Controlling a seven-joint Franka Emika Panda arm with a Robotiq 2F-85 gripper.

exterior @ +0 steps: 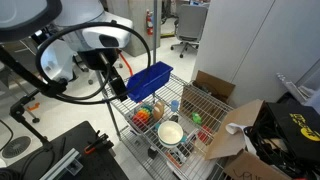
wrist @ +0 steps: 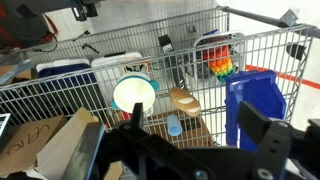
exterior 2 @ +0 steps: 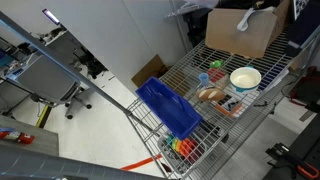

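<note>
My gripper hangs over the wire rack, its two dark fingers [wrist: 245,145] spread wide, and nothing is held between them. Below and between them show a small blue cup [wrist: 174,125] and a brown oblong item [wrist: 184,100]. A white bowl with a teal rim [wrist: 134,92] lies toward the left finger in the wrist view. On the right there, a blue bin [wrist: 258,105] stands by the rack's edge. Exterior view 1 shows the bowl [exterior: 171,132] on the mesh and the bin [exterior: 150,80] at the rack's left side.
Colourful toys [wrist: 220,62] sit in the rack's corner near the bin. A small green item [exterior 2: 217,64] lies by the cup. An open cardboard box [exterior: 235,128] with dark things beside it fills the other end. Bare mesh shows between the objects.
</note>
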